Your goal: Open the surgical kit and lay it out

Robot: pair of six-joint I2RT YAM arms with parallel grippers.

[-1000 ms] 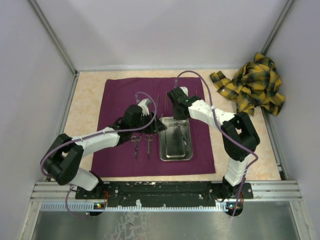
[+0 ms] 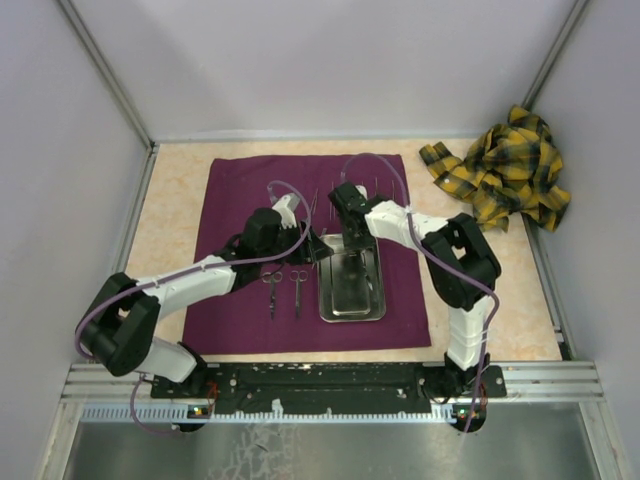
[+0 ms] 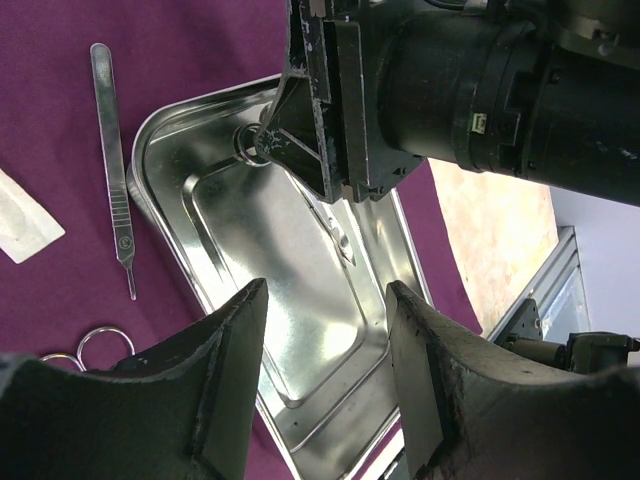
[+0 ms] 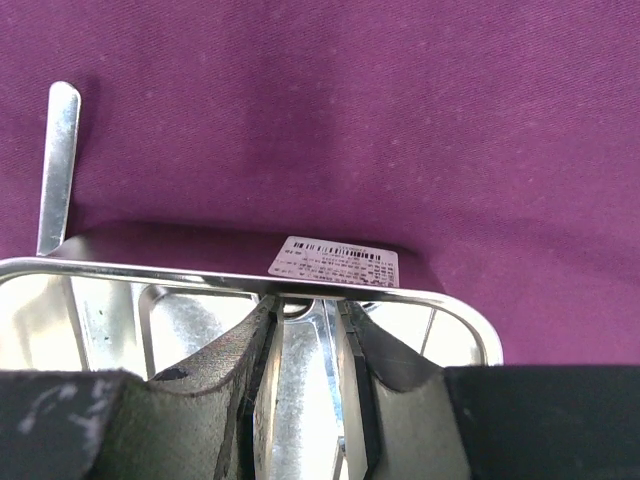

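Note:
The steel tray (image 2: 349, 310) lies on the purple cloth (image 2: 245, 330). A metal instrument (image 3: 340, 235) rests inside it, partly hidden. My open left gripper is over the tray's left side. My open right gripper is at the tray's far end, its fingertips at the rim beside a labelled side (image 4: 333, 262); whether anything lies between them is unclear beyond the steel seen there. Left of the tray are scissors (image 3: 105, 335), a scalpel handle (image 3: 114, 150) and a white packet (image 3: 22, 220).
More thin instruments (image 4: 58, 160) lie on the cloth's far part. A yellow-black plaid cloth (image 2: 505, 165) is bunched at the back right. The lower part of the purple cloth is fairly clear; both arms reach over the middle.
My right arm has shifted slightly left over the tray's far end. The left arm has moved very little, and the tray looks unmoved.

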